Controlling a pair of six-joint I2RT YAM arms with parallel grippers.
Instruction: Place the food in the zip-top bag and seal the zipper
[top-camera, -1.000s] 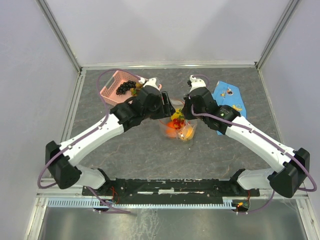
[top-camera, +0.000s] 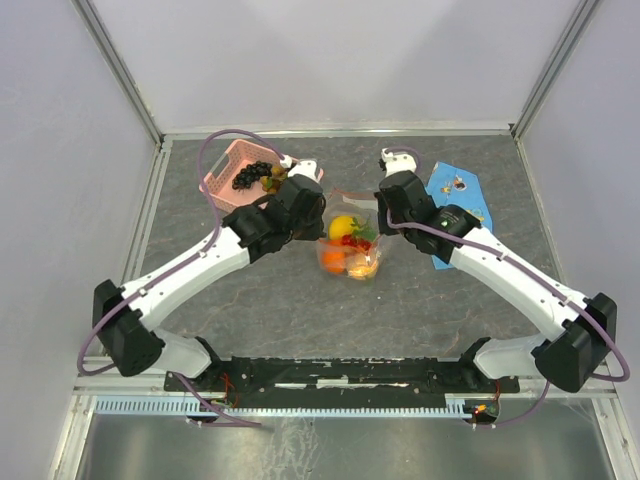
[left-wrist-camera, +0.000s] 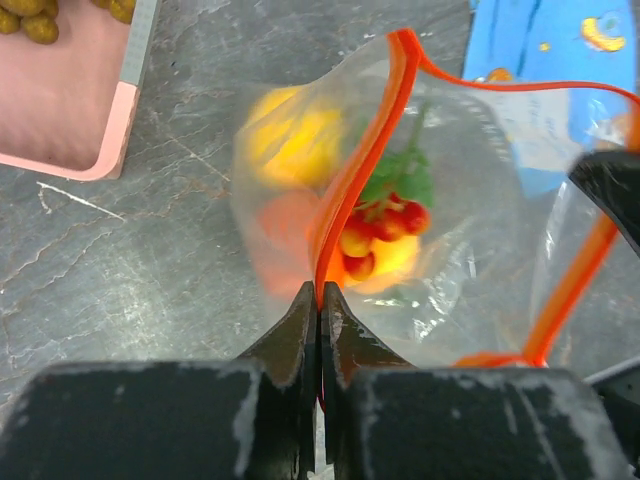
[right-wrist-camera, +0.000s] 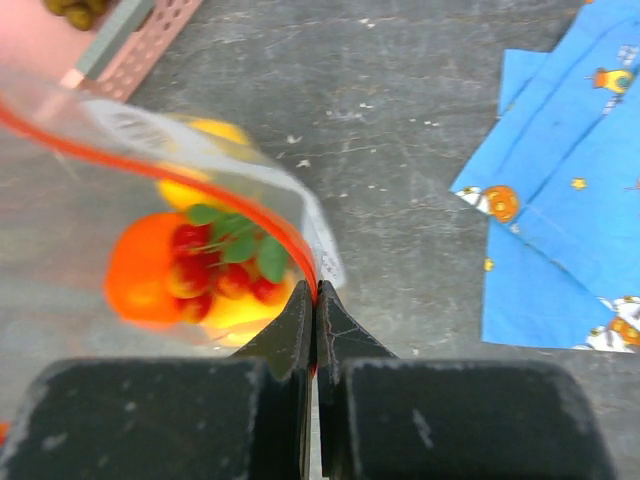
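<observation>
A clear zip top bag with an orange-red rim (left-wrist-camera: 385, 115) hangs between my two grippers, its mouth spread. Inside it lie a yellow fruit (top-camera: 342, 227), an orange fruit (top-camera: 332, 259), small red fruits (left-wrist-camera: 386, 228) and green leaves (right-wrist-camera: 232, 240). My left gripper is shut on one side of the rim, which runs down between its fingertips. On the opposite side, my right gripper is shut with the thin rim edge between its tips. The bag's lower part is blurred in the right wrist view.
Behind the left arm stands a pink basket (top-camera: 214, 186) holding dark grapes (top-camera: 250, 176) and some greenish-brown fruits (left-wrist-camera: 40, 22). A blue patterned cloth (top-camera: 455, 190) lies flat at the back right. The grey table in front is bare.
A second ago the left fingers were open at the bag's edge; now they are shut on it. The right gripper has shifted slightly right, and the bag's contents have swung a little left.
</observation>
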